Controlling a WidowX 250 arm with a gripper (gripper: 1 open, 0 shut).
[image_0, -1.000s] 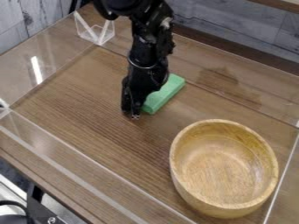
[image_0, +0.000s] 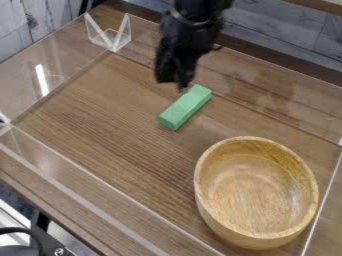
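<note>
A green rectangular block (image_0: 185, 107) lies on the wooden table, tilted diagonally, right of centre. Above it, toward the back, the dark gripper (image_0: 174, 62) is raised and blurred, apart from the block. Its fingertips are too blurred to tell how they stand; nothing green or other is visible in them.
A large wooden bowl (image_0: 255, 190) fills the front right. A clear acrylic stand (image_0: 110, 35) stands at the back left, and a wall edge borders the left. The left and middle of the wooden table (image_0: 94, 130) are clear.
The gripper has moved up and back, away from the green block. The block has stayed in place and is uncovered.
</note>
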